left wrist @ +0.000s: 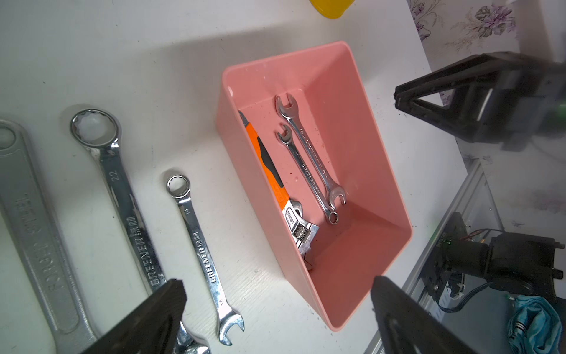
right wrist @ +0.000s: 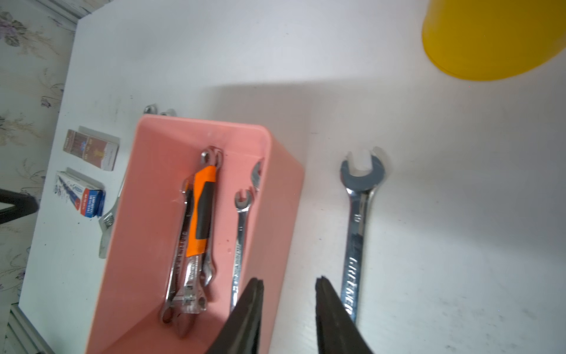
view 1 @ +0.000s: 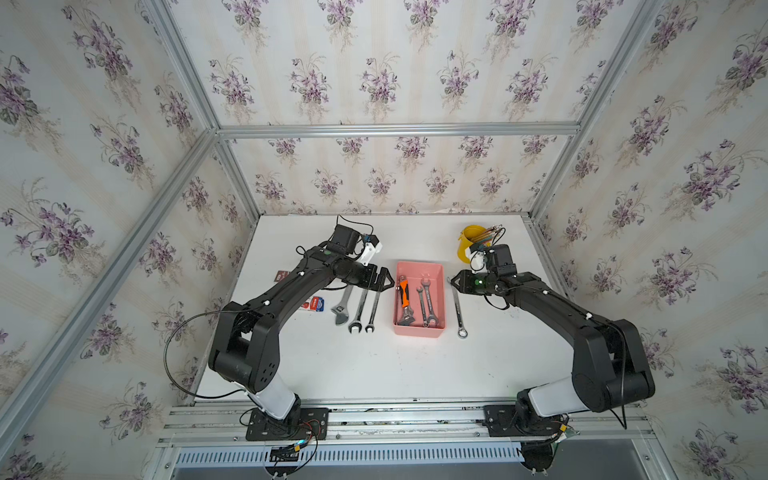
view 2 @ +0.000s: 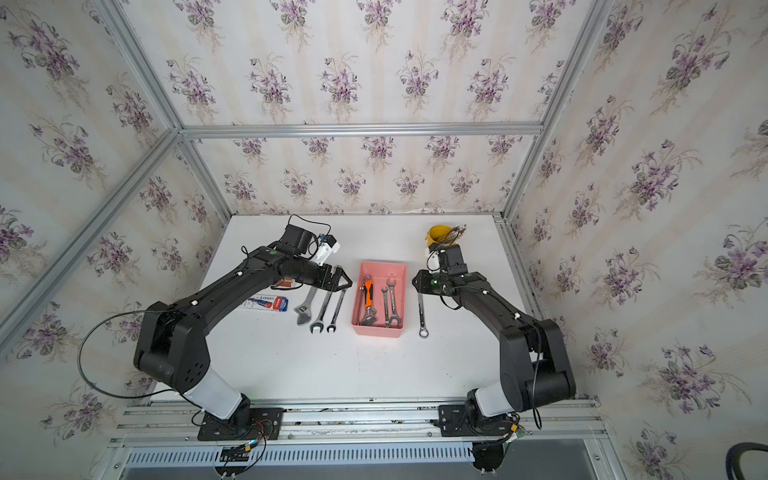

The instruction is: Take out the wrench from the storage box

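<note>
The pink storage box holds an orange-handled adjustable wrench and several steel wrenches, among them a small open-end wrench along its right side. On the table right of the box lies a single combination wrench, its open end toward the back. My right gripper is above the table between box and wrench, fingers parted, nothing between them. Left of the box, my left gripper is wide open and empty, above several wrenches on the table, including a small one and one marked 22.
A yellow bucket with tools in it stands behind my right gripper. At the far left are small packages, one blue, red and white. The front of the table is clear.
</note>
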